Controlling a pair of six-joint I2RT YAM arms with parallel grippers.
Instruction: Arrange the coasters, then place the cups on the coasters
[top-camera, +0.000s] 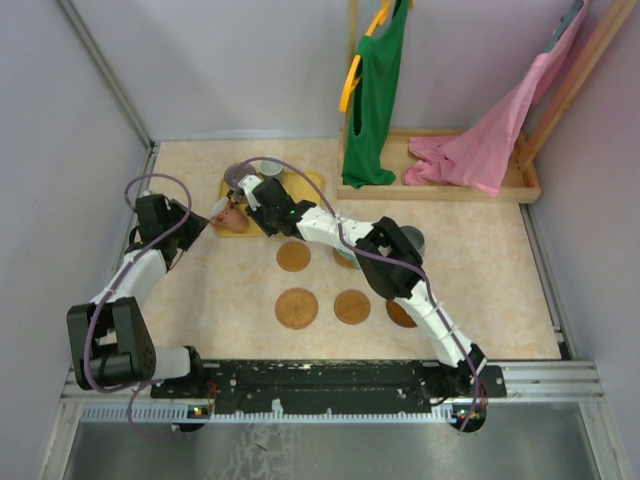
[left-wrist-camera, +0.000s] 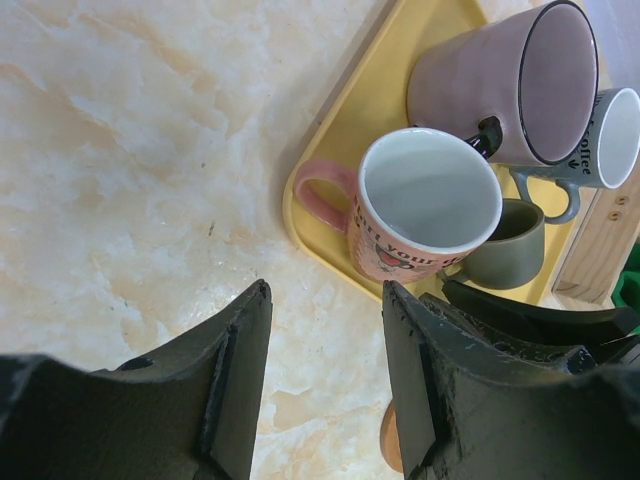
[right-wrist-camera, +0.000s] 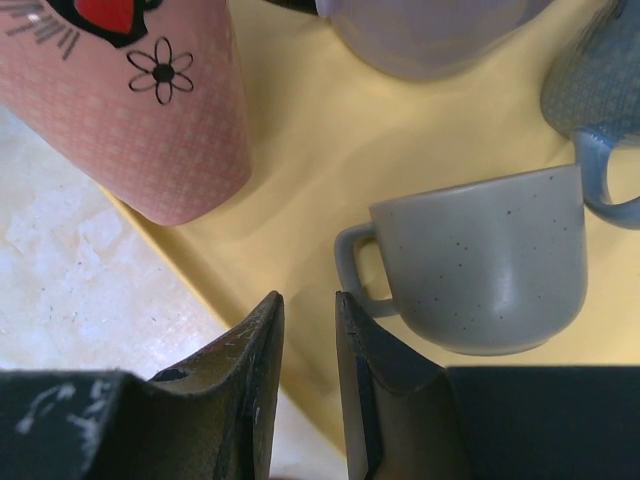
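Observation:
In the right wrist view a grey cup (right-wrist-camera: 485, 265) lies tilted on the yellow tray (right-wrist-camera: 290, 240), its handle toward my right gripper. The fingers stand part open with a bare gap; the right finger (right-wrist-camera: 352, 345) overlaps the handle's lower end, and I cannot tell if they touch. My left gripper is open and empty, to the left of the tray's edge beside a pink cup (left-wrist-camera: 390, 250). Several coasters, among them a large round one (top-camera: 296, 308), lie on the table.
A purple cup (left-wrist-camera: 475, 85) and a blue-grey cup (left-wrist-camera: 605, 140) share the tray. Another cup stands by a coaster (top-camera: 345, 258), partly under my right arm. A wooden rack with a green cloth (top-camera: 375, 100) and a pink cloth (top-camera: 485, 125) stands behind. The table's front left is clear.

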